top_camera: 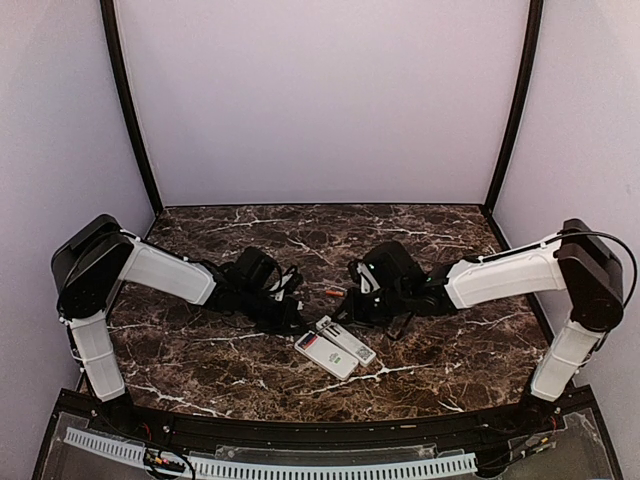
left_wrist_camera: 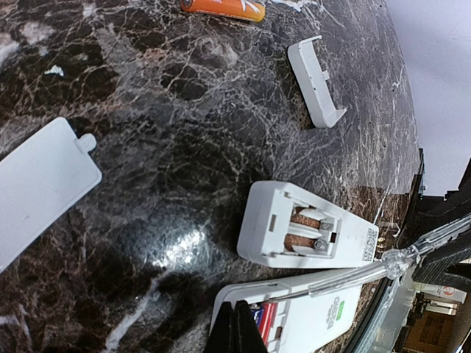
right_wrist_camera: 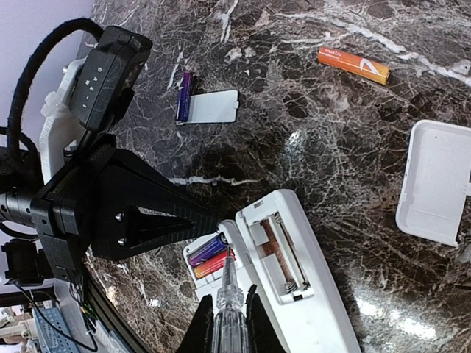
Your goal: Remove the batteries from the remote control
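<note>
Two white remotes lie side by side at the table's middle. The nearer remote holds a purple battery and a red battery in its open compartment. Empty slots show in the other remote. A thin screwdriver-like tool with a clear handle is clasped by my right gripper, its tip over the batteries' ends. My left gripper is shut at the loaded remote's end, nothing visible between its fingers; whether it presses on the remote is unclear.
An orange battery lies loose behind the remotes. Another purple battery touches a white cover at the left. A second white cover rests to the right. Bare marble table lies around them.
</note>
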